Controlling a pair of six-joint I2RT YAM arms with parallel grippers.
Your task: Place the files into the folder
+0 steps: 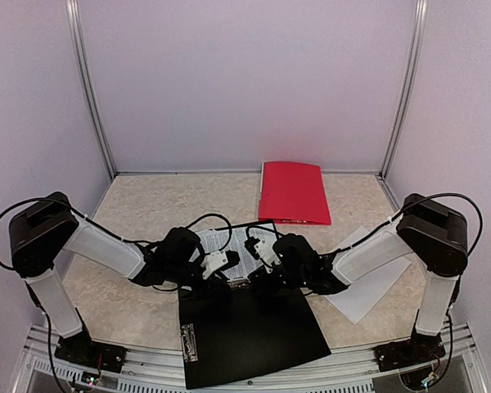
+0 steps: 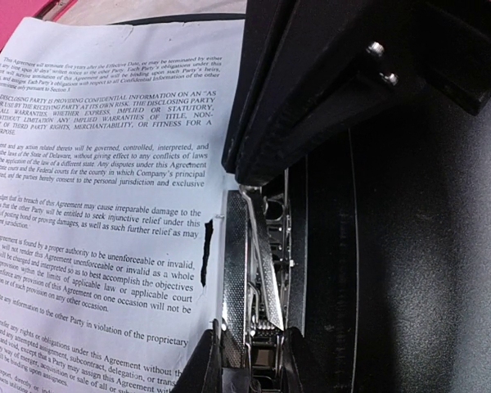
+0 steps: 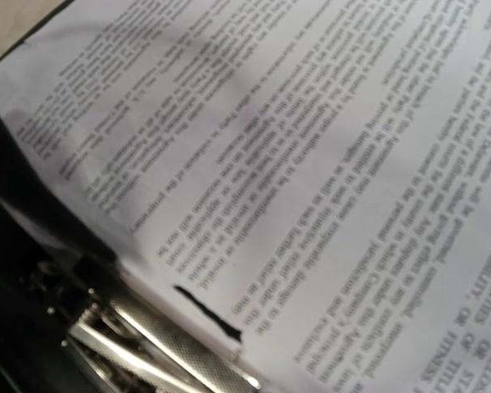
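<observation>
A black folder (image 1: 254, 336) lies open at the front middle, printed sheets (image 2: 98, 205) on its upper part beside a metal clip (image 2: 236, 270). My left gripper is down at that clip, its fingertips either side of it; whether they grip it is unclear. My right gripper (image 1: 262, 274) is at the folder's middle near the clip; its fingers are hidden in the top view and out of frame in the right wrist view, where the sheets (image 3: 311, 164) and clip (image 3: 147, 327) show.
A red folder (image 1: 293, 192) lies at the back right. A blank white sheet (image 1: 364, 286) lies to the right, partly under the right arm. The table (image 1: 131, 205) is clear at the back left.
</observation>
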